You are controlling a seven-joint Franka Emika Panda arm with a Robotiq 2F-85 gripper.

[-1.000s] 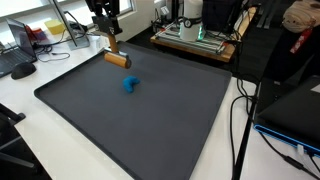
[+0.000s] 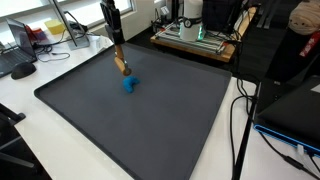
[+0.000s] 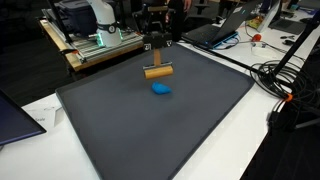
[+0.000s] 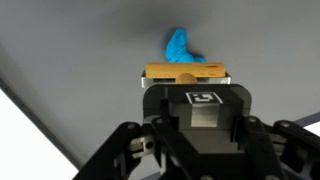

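Held by my gripper (image 3: 156, 47) is an orange-tan T-shaped tool (image 3: 158, 72) with a wide crossbar and a pale strip along its edge. In exterior view 1 the tool (image 2: 122, 63) hangs slanted below the gripper (image 2: 117, 42), close to a small blue crumpled piece (image 2: 130, 83) on the dark board. The wrist view shows the crossbar (image 4: 185, 70) in front of the gripper, with the blue piece (image 4: 178, 46) just beyond it. The fingers' grip itself is mostly hidden.
The grey board (image 2: 135, 125) is otherwise bare, with wide free room in front of the blue piece. A wooden stand (image 2: 197, 42) is behind it. Black cables (image 3: 285, 82) lie along one side, and a laptop (image 2: 20, 40) stands at the back.
The tool has moved toward the blue piece and its crossbar has turned to a steeper slant in exterior view 1. The blue piece stays in place.
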